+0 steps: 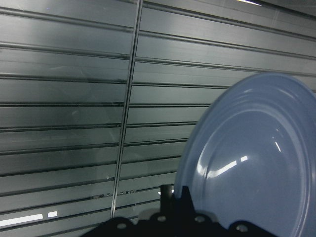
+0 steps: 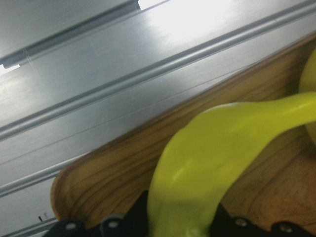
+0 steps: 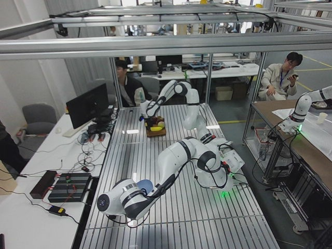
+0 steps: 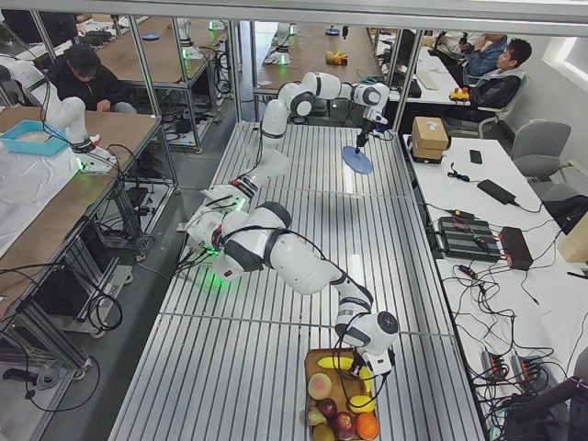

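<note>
A blue plate (image 1: 247,163) fills the right of the left wrist view; my left gripper is at its rim, apparently gripping it, and that arm holds it over the table in the camera right view, the plate (image 4: 357,159) at the far end. A wooden tray (image 4: 312,386) of fruit sits at the near end there. My right gripper is over the tray, with a yellow banana (image 2: 207,148) between its fingers, which are mostly hidden by it.
The slatted metal table (image 4: 248,367) is mostly clear between plate and tray. A white side table (image 4: 491,285) with cables and electronics runs alongside.
</note>
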